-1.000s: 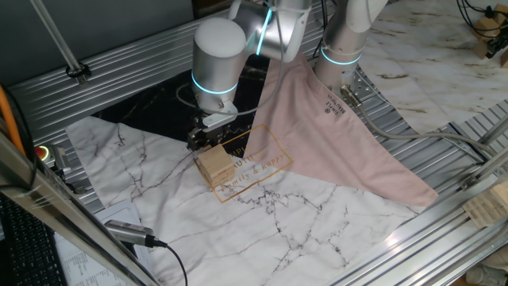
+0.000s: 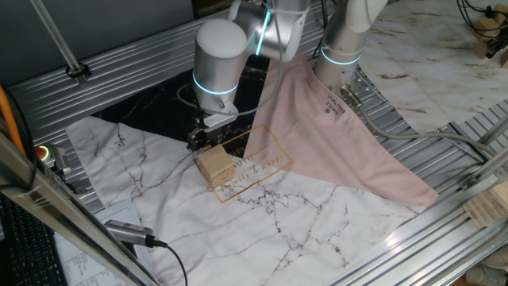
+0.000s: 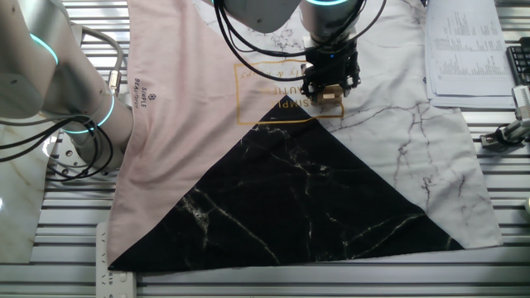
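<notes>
Pale wooden blocks [image 2: 216,165] form a small block-shaped pile on the cloth, over the left side of its gold printed frame. My black gripper [image 2: 205,140] points down right at the far side of this pile. From the opposite side, the gripper [image 3: 331,76] appears above the wood, with a dark finger [image 3: 310,89] to the left of a wooden block [image 3: 330,94] and more dark parts to its right. Whether the fingers press on the wood is too small and dark to make out.
A smooth cloth in marble white [image 2: 294,230], black [image 3: 281,199] and pink [image 2: 317,131] covers most of the slatted metal table. Papers [image 3: 466,50] and a small device with a cable [image 2: 131,233] lie beside it. The cloth around the blocks is mostly clear.
The arm above the gripper has shifted very slightly. The wooden blocks and the cloth look unmoved.
</notes>
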